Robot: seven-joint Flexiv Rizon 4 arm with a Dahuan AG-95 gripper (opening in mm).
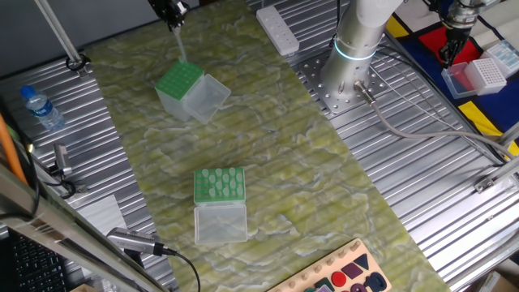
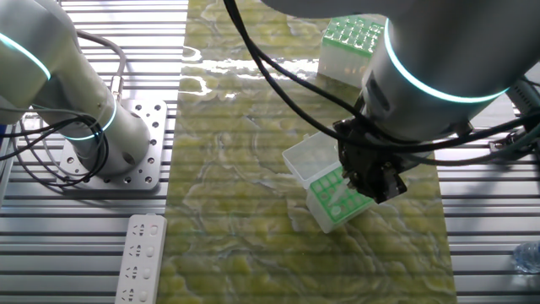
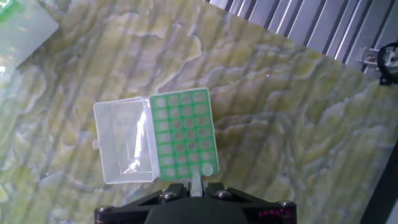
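Observation:
In the first exterior view, my gripper (image 1: 172, 18) is at the top edge, shut on a slim translucent pipette tip (image 1: 181, 47). The tip points down to the far edge of a green-topped rack box (image 1: 180, 79), whose clear lid (image 1: 208, 99) hangs open. From the wrist, the tip (image 3: 197, 184) shows between the fingers at the near edge of the rack's green grid (image 3: 185, 134). A pale round spot (image 3: 208, 169) is beside it. Whether the tip's end is in a hole I cannot tell. The second exterior view has the gripper (image 2: 371, 181) over the rack, partly covering it.
A second green rack (image 1: 219, 185) holds several upright tips, its lid (image 1: 220, 224) open. A wooden shape board (image 1: 340, 272), a power strip (image 1: 277, 31) and a water bottle (image 1: 42, 108) are around the mat. The mat between the two racks is clear.

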